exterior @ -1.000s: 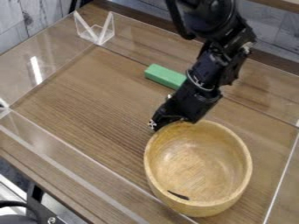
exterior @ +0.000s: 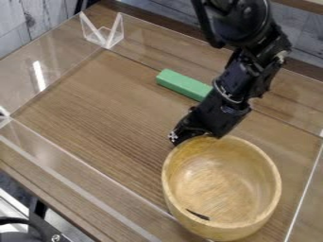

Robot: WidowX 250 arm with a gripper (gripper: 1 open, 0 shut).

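Note:
A large tan bowl (exterior: 222,198) sits at the bottom right, with a small dark slot low on its inside wall. My black gripper (exterior: 182,135) reaches down from the top right to the bowl's back-left rim. It is shut; whether the rim is between its fingers is hidden by the gripper's own body.
A green block (exterior: 183,83) lies behind the arm. A clear plastic holder (exterior: 101,33) stands at the back left. The wooden table (exterior: 89,123) is clear on the left, and a wall runs along the back right.
The gripper and the bowl have both moved slightly to the right, the gripper staying at the bowl's back-left rim.

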